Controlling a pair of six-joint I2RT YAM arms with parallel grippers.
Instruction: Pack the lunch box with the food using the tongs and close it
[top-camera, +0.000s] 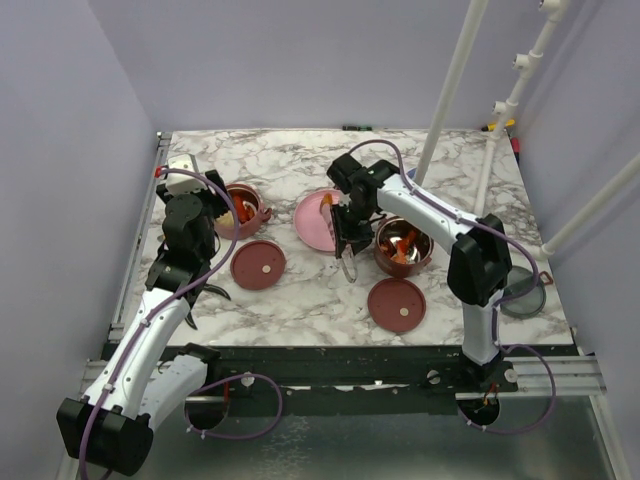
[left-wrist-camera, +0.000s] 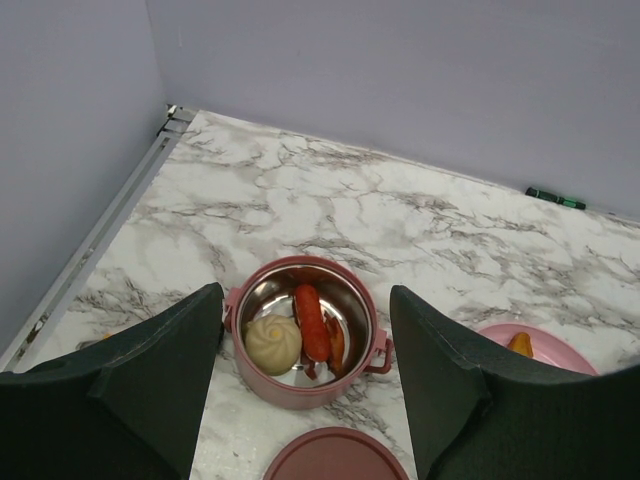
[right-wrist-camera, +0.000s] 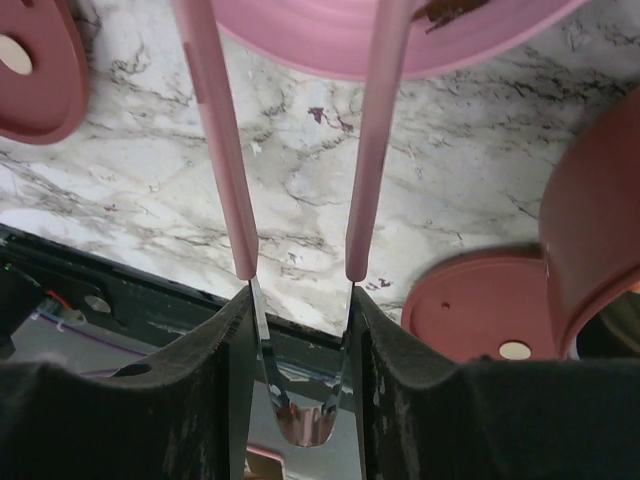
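My right gripper is shut on pink-armed tongs, whose metal bend points to the table's front; their tips are out of the right wrist view. The tongs lie over the pink plate. An orange-brown piece of food shows at that plate. To the left, a pink pot holds a red sausage and a pale bun. Beside this pot my left gripper stands open, nothing between its fingers. A second pot with orange-red pieces is just right of my right gripper.
Round lids lie in front of the pots: one at left, another at right. A glass lid rests at the far right. White pipes rise behind the right arm. The back of the table is mostly clear.
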